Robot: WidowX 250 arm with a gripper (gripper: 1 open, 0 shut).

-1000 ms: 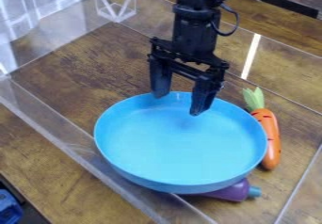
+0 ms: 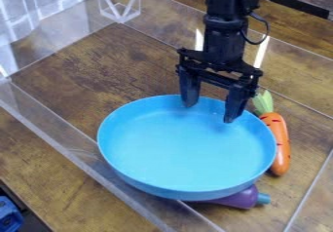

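Observation:
My black gripper (image 2: 212, 104) hangs over the back part of a large blue plate (image 2: 182, 153), its two fingers apart and pointing down, with nothing visible between them. An orange carrot (image 2: 278, 148) with a green top lies just right of the plate. A purple vegetable (image 2: 237, 198), likely an eggplant, lies at the front right, partly hidden under or behind the plate's edge.
Wooden floor (image 2: 85, 60) is clear to the left and back. A transparent wall or strip runs along the left, and a small blue object (image 2: 8, 216) is at the bottom-left corner.
My gripper has shifted a little to the right over the plate. The plate and vegetables look unchanged.

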